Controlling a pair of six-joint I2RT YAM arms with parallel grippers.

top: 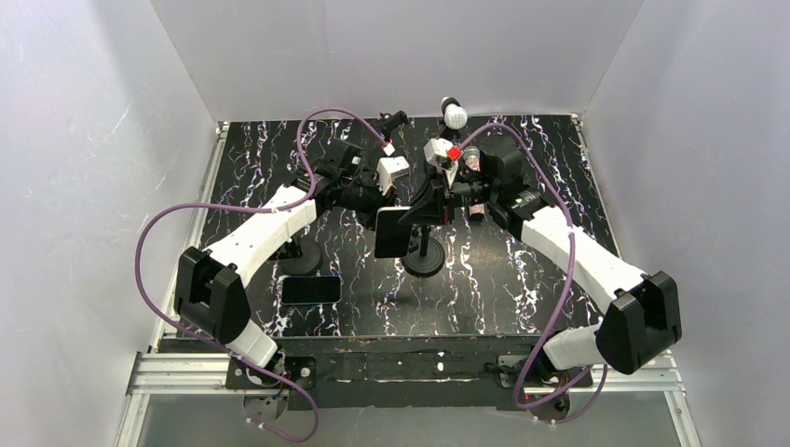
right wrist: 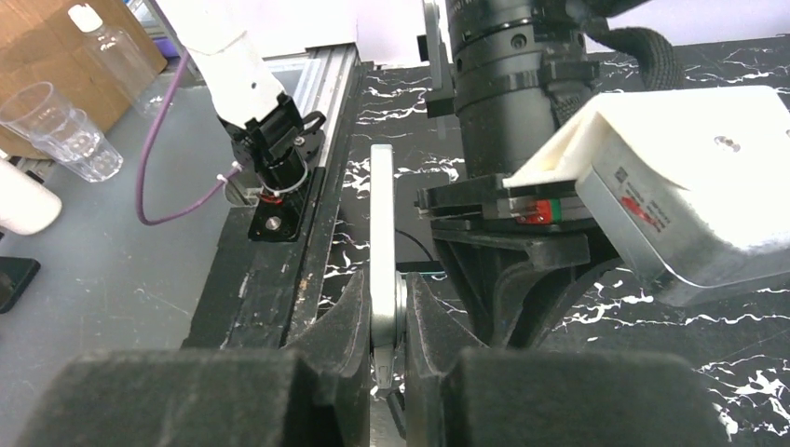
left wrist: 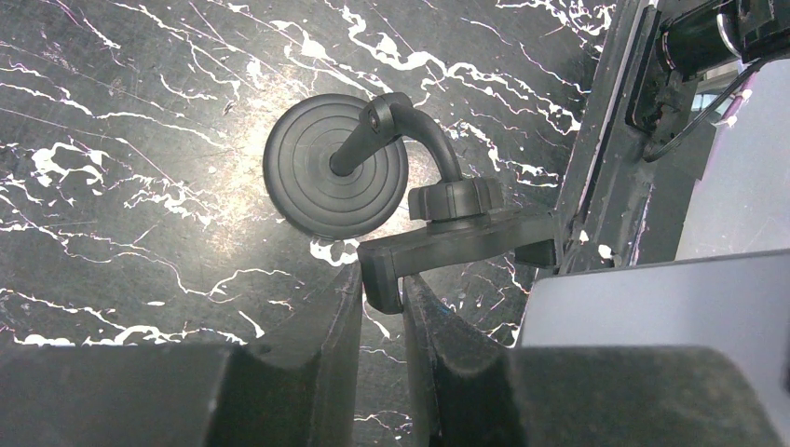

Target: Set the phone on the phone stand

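Note:
The black phone stand stands on the marble table, its cradle raised on a bent arm. My left gripper has its fingertips close together at the cradle's lower end; whether they grip it is unclear. My right gripper is shut on an upright phone, seen edge-on as a thin silver strip in the right wrist view. In the top view the phone hangs in front of the stand's head, partly hiding it, close beside my left gripper.
Another phone lies flat at the front left, near a second stand base. A bottle and a microphone-like object stand behind. The front middle and right of the table are clear.

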